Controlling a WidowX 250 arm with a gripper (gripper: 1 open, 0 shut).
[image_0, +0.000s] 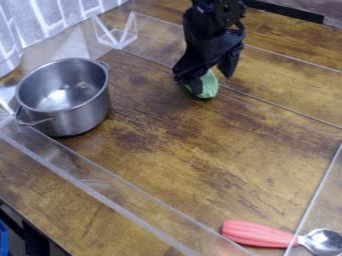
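Note:
My dark gripper (203, 68) reaches down from the top centre over a small green object (203, 86) on the wooden table (214, 150). The gripper's lower parts cover much of the green object's upper part, and whether its fingers have closed on it is not clear.
A steel pot (64, 92) stands at the left. A spoon with a pink handle (267, 234) lies at the bottom right. Clear plastic edging runs along the sides. The middle and right of the table are otherwise bare.

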